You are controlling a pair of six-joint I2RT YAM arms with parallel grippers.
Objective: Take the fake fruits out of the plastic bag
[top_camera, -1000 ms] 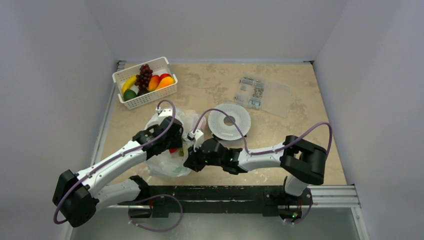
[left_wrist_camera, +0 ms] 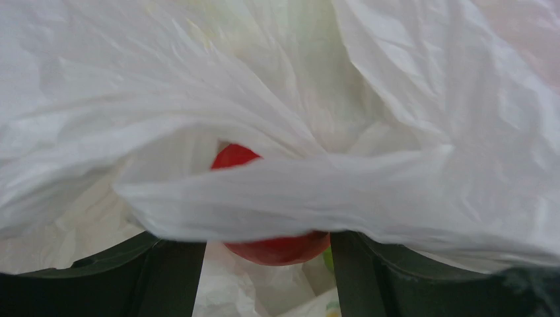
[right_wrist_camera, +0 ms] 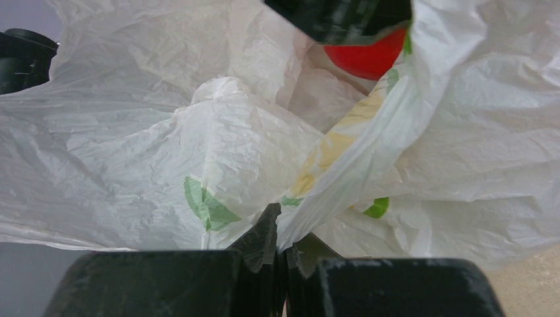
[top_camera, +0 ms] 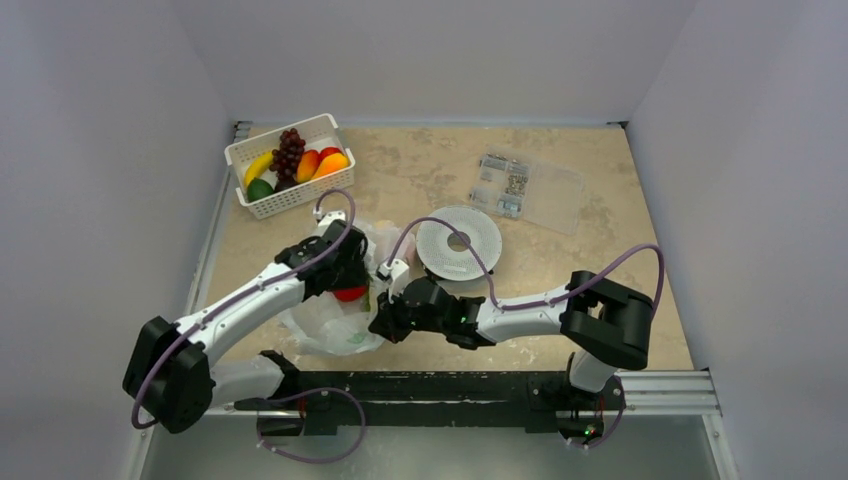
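A crumpled white plastic bag (top_camera: 330,325) lies at front centre. Inside it a red fake fruit (top_camera: 349,294) shows, seen partly behind bag film between the spread fingers of my open left gripper, with a bit of green (left_wrist_camera: 328,261) beside it. In the right wrist view the red fruit (right_wrist_camera: 364,59) is at the top under the left gripper. My right gripper is shut on the bag's edge, which rises from between its fingertips.
A white basket (top_camera: 262,205) of fake fruits sits at back left. A round perforated white plate (top_camera: 445,255) and a clear parts box (top_camera: 550,195) lie to the right. The back middle and right edge of the table are clear.
My left arm has shifted slightly up and across the table, uncovering more of the red fruit in the top view. The right arm has barely moved.
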